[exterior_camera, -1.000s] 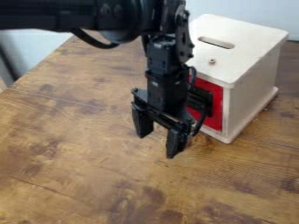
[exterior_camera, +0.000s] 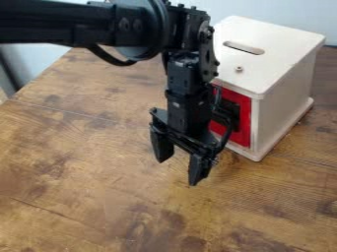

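My black gripper hangs pointing down over the wooden table, in front of a pale wooden box, with its two fingers parted and nothing visible between them. The box has a slot in its top, a small knob, and a red front panel that is partly hidden behind the gripper and its cable.
The brown wooden table is bare to the left and in front. A pale wall stands behind, and the table's far left edge shows.
The arm and gripper have shifted very slightly; the box stays where it was.
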